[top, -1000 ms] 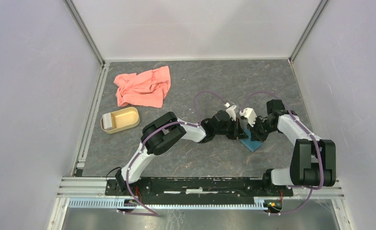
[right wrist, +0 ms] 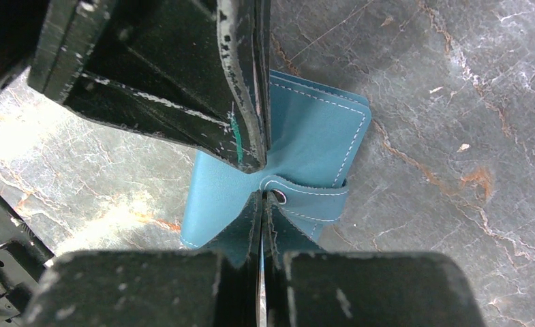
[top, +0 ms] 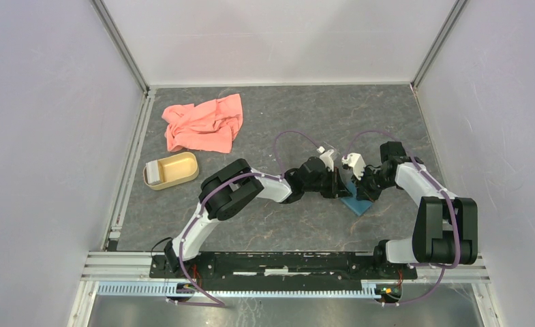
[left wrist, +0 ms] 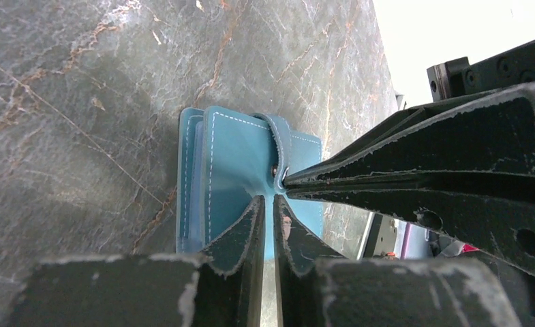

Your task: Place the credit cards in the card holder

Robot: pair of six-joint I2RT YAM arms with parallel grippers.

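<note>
The blue leather card holder (top: 361, 205) lies folded on the table at centre right, under both grippers. Its strap (left wrist: 278, 146) with a snap comes round over the cover. My left gripper is drawn nearly together at the cover, blue leather showing in the narrow gap between its tips; how firmly it grips cannot be seen. At the strap's end (right wrist: 305, 202), beside the snap, is my right gripper, shut, with its tips touching the strap. Nothing clear shows between those tips. No credit card can be made out.
A yellow tray (top: 189, 163) with a pale rectangular item (top: 152, 173) in it stands at the far left. Behind it lies a crumpled coral cloth (top: 206, 124). The table's front and middle are bare. The two hands are very close together over the holder.
Almost nothing differs. My left gripper's cable and hand have shifted by a hair; the right arm, the holder and the other things stay where they were.
</note>
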